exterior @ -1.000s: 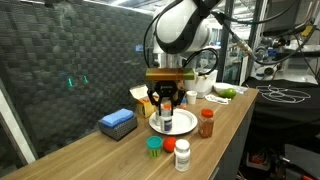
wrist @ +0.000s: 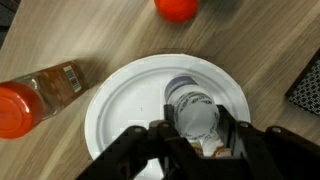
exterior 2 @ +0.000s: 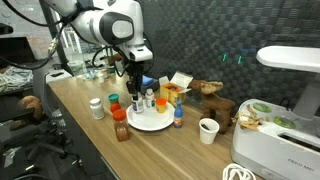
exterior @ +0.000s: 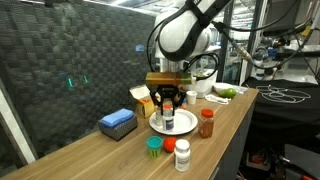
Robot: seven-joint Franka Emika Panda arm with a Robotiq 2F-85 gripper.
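A small bottle with a pale round lid is held between the fingers of my gripper, which is shut on it. From the side, the bottle looks upright, over the white round plate. In the second exterior view the gripper comes down from above onto it, at the far-left part of the plate. Whether its base touches the plate cannot be made out. Other small containers stand on the plate close to it, partly hidden in the wrist view.
Around the plate stand a red-lidded spice jar, a red round item, a green-topped jar, a white bottle, a blue bottle and a white cup. The table's left foreground is bare.
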